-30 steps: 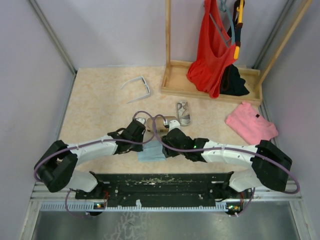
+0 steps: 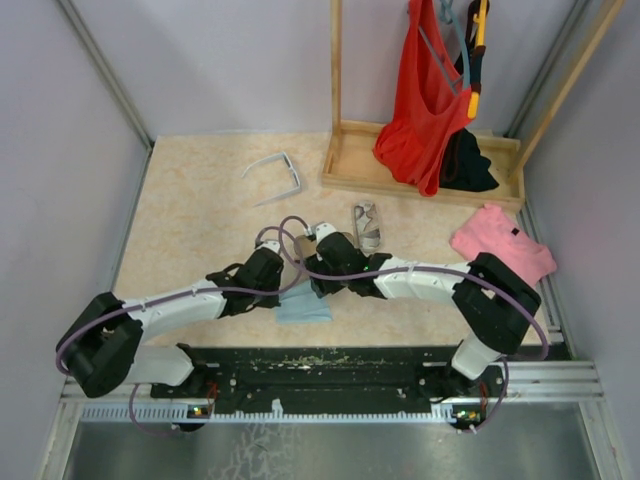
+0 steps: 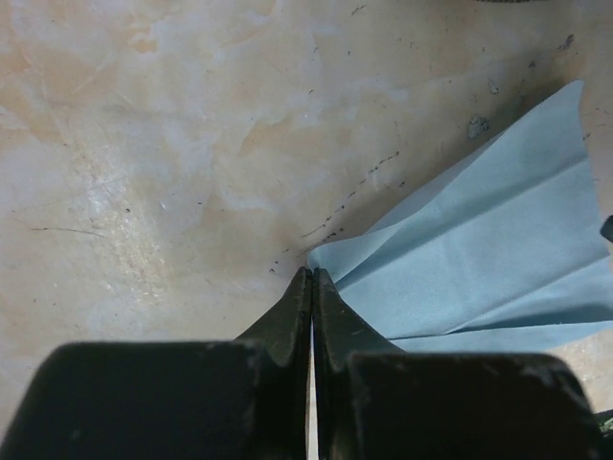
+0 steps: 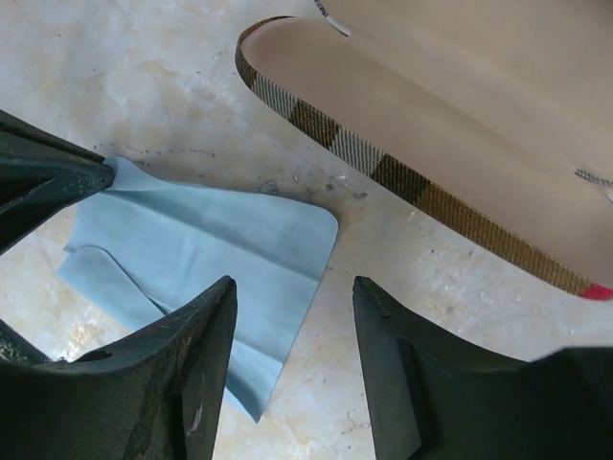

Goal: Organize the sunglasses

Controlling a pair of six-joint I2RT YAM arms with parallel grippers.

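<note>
A light blue cloth [image 2: 304, 310] lies on the table beneath both grippers. My left gripper is shut at the cloth's left edge, its tips touching a corner; whether any fabric is pinched cannot be told. My right gripper hangs open over the table at the cloth's edge. A tan glasses case [image 4: 412, 144] with a plaid rim lies open beside the cloth, mostly hidden by the right arm in the top view. White sunglasses [image 2: 294, 178] lie farther back; a patterned pale case [image 2: 366, 226] sits to their right.
A wooden rack [image 2: 350, 178] with red and black garments stands at the back right. A pink folded cloth [image 2: 500, 243] lies at the right. The table's left and back-left area is mostly clear.
The right arm has moved back and left, now covering more of the tan case. The left arm has shifted slightly left.
</note>
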